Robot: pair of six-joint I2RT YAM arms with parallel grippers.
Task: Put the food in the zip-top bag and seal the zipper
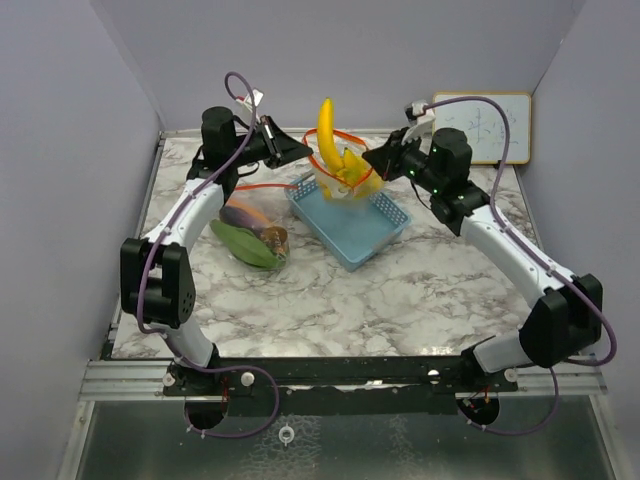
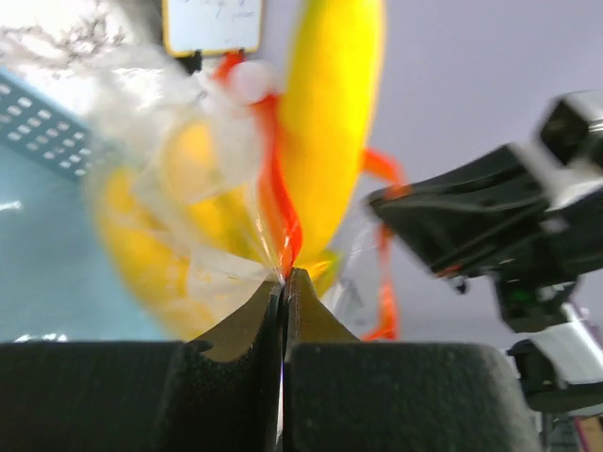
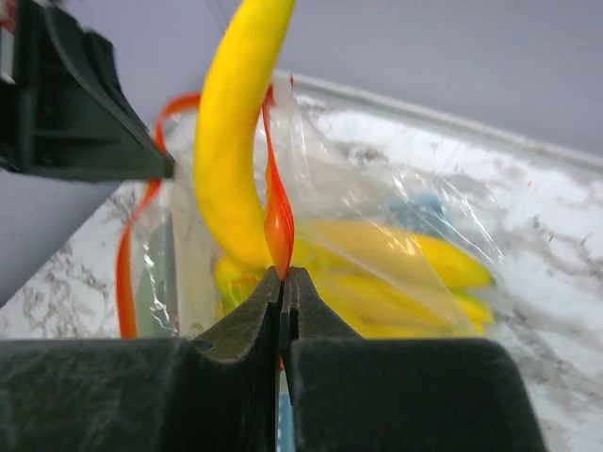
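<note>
The clear zip top bag (image 1: 338,190), edged with an orange zip strip (image 3: 277,212), hangs above the blue basket with its mouth open. Several yellow, banana-like pieces (image 3: 396,297) lie inside it, and one long banana (image 1: 325,130) stands upright, its upper end poking out of the opening. At the mouth's left corner, my left gripper is shut on the bag's edge, right by the orange strip. Opposite it, my right gripper is shut on the other corner, the strip running down into its fingertips.
Below the bag is the blue basket (image 1: 350,245), otherwise looking empty. Left of it sit bags (image 1: 245,243) with green and orange-brown contents. A small whiteboard (image 1: 482,125) stands at the back right. The marble tabletop (image 1: 330,315) is clear in front.
</note>
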